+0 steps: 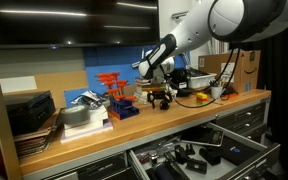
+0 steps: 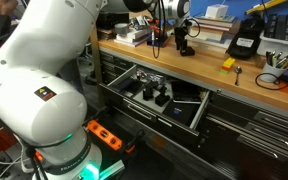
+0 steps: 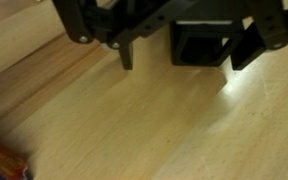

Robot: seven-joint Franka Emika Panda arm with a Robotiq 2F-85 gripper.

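My gripper is open above the wooden counter, its fingers [image 3: 125,50] spread wide in the wrist view. Between and beyond them sits a small black boxy object [image 3: 197,48], nearer the right finger; I cannot tell whether they touch. In exterior view 1 the dark gripper [image 1: 156,90] is low over the middle of the counter [image 1: 104,137], with a dark object [image 1: 165,103] right by it. From the other side, the gripper [image 2: 182,42] appears small and partly blends with dark things behind.
Below the counter, an open drawer [image 2: 134,112] holds several black items. Orange T-handle hex keys in a blue holder and a grey roll of tape stand left of the arm. A yellow item [image 2: 228,63] lies on the counter. Something red and blue [image 3: 4,160] shows at the wrist view's lower left corner.
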